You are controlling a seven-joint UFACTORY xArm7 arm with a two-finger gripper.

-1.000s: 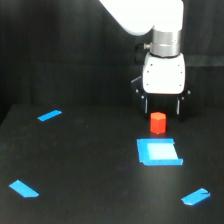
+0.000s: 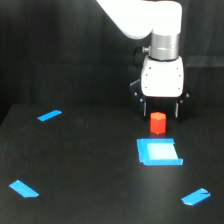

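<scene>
A small red block stands on the dark table, just behind a pale square outlined in blue tape. Above and slightly behind the block is my gripper, pointing down from the white arm. Its dark fingers look wide apart, one to each side, with nothing visibly held. The fingertips are hard to make out against the black background, and I cannot tell how far they reach down beside the block.
Blue tape strips lie at the back left, front left and front right. Bare black table fills the left and middle.
My gripper has come down very slightly over the block. The red block and the tape marks have stayed in place.
</scene>
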